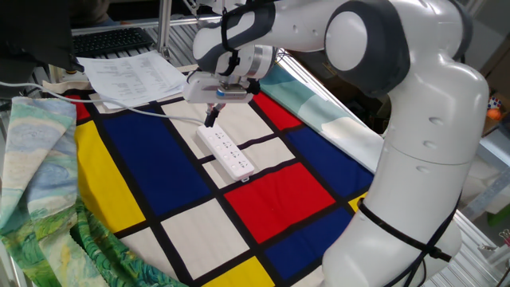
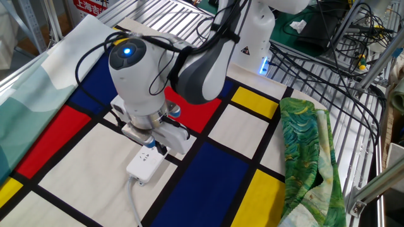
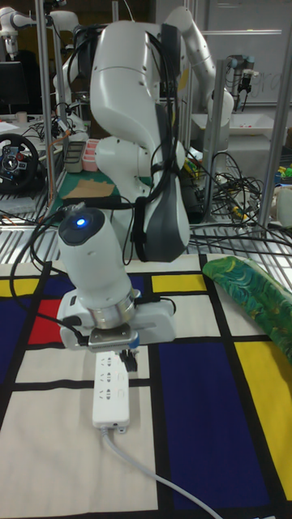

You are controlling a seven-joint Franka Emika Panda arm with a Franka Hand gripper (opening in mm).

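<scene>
A white power strip (image 1: 225, 151) with several sockets lies flat on the patterned cloth, its cable leaving the far end in the exterior view 1. My gripper (image 1: 212, 119) points down by that cable end, its dark fingers close together. From the second view, the gripper (image 2: 159, 150) is at the strip's (image 2: 146, 164) edge, and the arm hides much of the strip. In the third view, the gripper (image 3: 129, 360) is over or beside the right side of the strip (image 3: 110, 393). Contact between them cannot be told. Nothing shows held between the fingers.
The white cable (image 1: 143, 110) runs across the cloth toward the left. Paper sheets (image 1: 134, 78) lie at the back left. A green painted cloth (image 2: 309, 157) is bunched on one side, and a pale teal sheet (image 1: 319, 112) borders the other. Coloured cloth around the strip is clear.
</scene>
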